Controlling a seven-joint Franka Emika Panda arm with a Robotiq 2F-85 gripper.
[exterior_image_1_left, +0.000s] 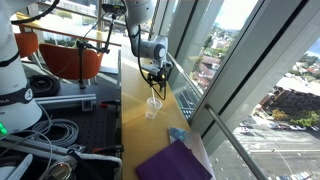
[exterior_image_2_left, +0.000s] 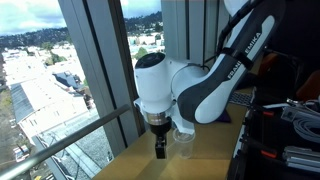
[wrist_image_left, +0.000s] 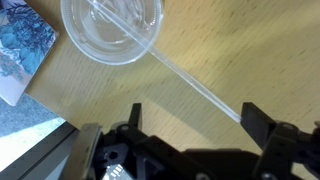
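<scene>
A clear plastic cup (wrist_image_left: 115, 28) stands at the top of the wrist view, and a clear straw (wrist_image_left: 185, 75) slants out of it toward my right finger (wrist_image_left: 256, 121). Its end shows just beside that finger; contact cannot be told. My gripper is open, its fingers wide apart, with the cup ahead of them. In exterior view 1 the cup (exterior_image_1_left: 152, 109) sits on the tan table just in front of the gripper (exterior_image_1_left: 158, 84). Exterior view 2 shows the cup (exterior_image_2_left: 184, 143) close by the white arm, whose gripper (exterior_image_2_left: 160, 145) points down.
A blue patterned piece (exterior_image_1_left: 180, 135) and a purple item (exterior_image_1_left: 172, 163) lie on the tan table (exterior_image_1_left: 140, 140), nearer exterior view 1's camera. Windows (exterior_image_1_left: 245, 75) run along one side. Cables (exterior_image_1_left: 60, 130) lie on the dark surface opposite. Bare table surrounds the cup.
</scene>
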